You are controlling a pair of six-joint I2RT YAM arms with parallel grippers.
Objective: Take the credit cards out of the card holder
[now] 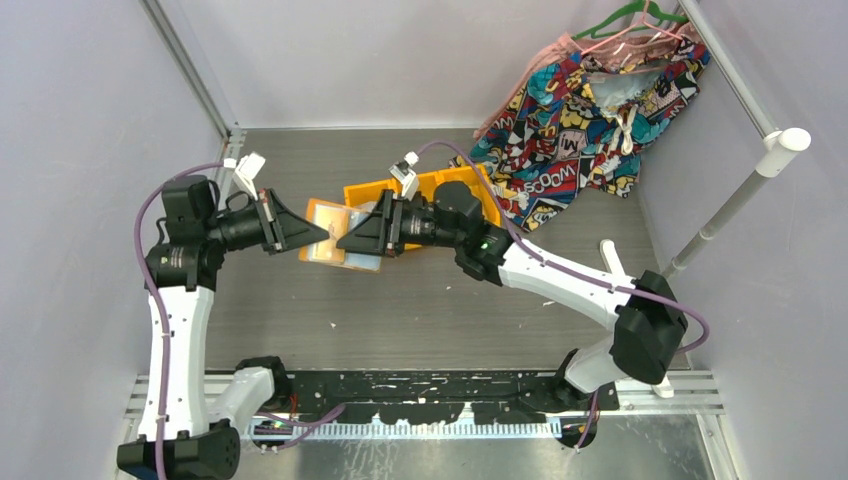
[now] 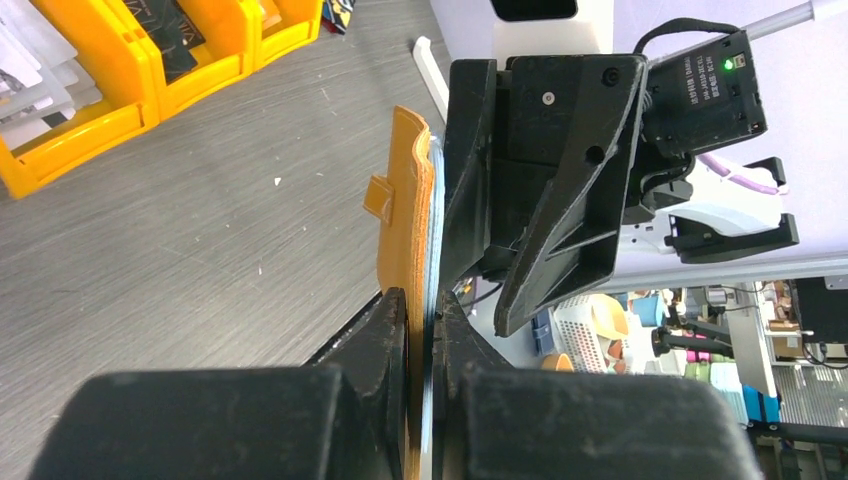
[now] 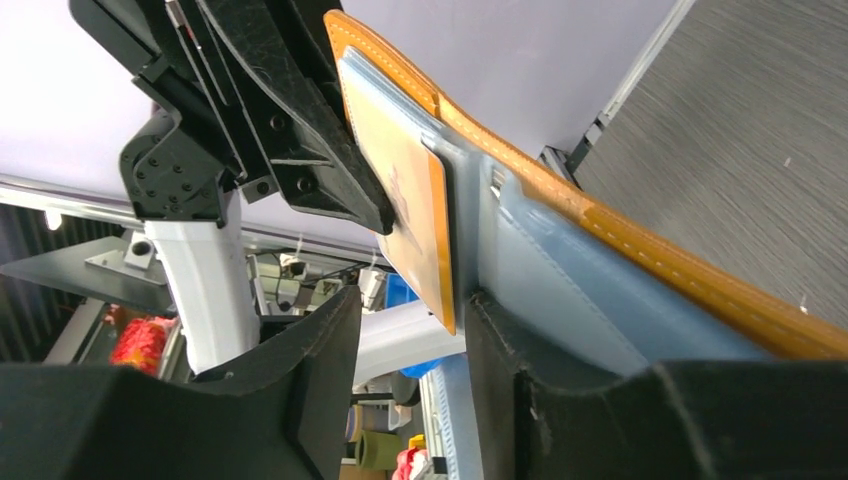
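The open card holder [image 1: 320, 250], orange with clear blue-tinted sleeves and cards inside, is held in the air by my left gripper [image 1: 324, 236], which is shut on it; in the left wrist view the holder [image 2: 400, 200] stands edge-on between the fingers. My right gripper [image 1: 344, 240] is at the holder's inner face, part open. In the right wrist view a card [image 3: 395, 190] with an orange edge sits in a sleeve, its edge between or just beyond the right fingertips; whether they grip it I cannot tell.
Orange bins [image 2: 120, 110] with clear and dark items stand behind the holder. A patterned garment [image 1: 580, 140] hangs at the back right. The floor in front of the bins is clear, with white walls at the sides.
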